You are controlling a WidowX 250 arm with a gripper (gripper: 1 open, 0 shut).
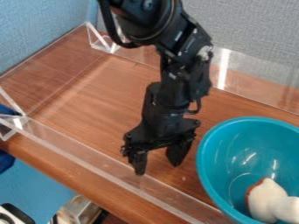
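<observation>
My black gripper (156, 157) hangs low over the wooden table, left of a teal bowl (222, 157). Its two fingers stand apart, pointing down, with nothing visible between them. A white object (275, 203) with an orange-brown part lies inside the bowl at the lower right of the view.
Clear plastic walls edge the wooden table (87, 96) along the front and back. Its left part is bare. A dark blue item sits at the far left edge, and assorted items lie below at the bottom left.
</observation>
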